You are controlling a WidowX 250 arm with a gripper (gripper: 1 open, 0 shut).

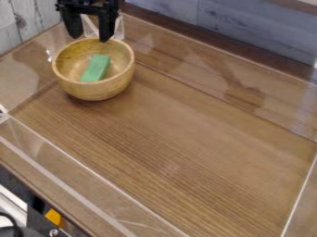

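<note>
A round yellow-tan bowl (106, 91) sits on the wooden surface at the upper left, with a green block (95, 68) lying inside it. My gripper (91, 35) is over the back of the bowl at the top edge of the view, its two dark fingers apart and open, with translucent tips. Nothing shows between them.
The wooden surface (198, 148) is bare to the right and in front of the bowl. Its edge runs along the lower left, with dark cables and a small yellow object (54, 217) beyond it.
</note>
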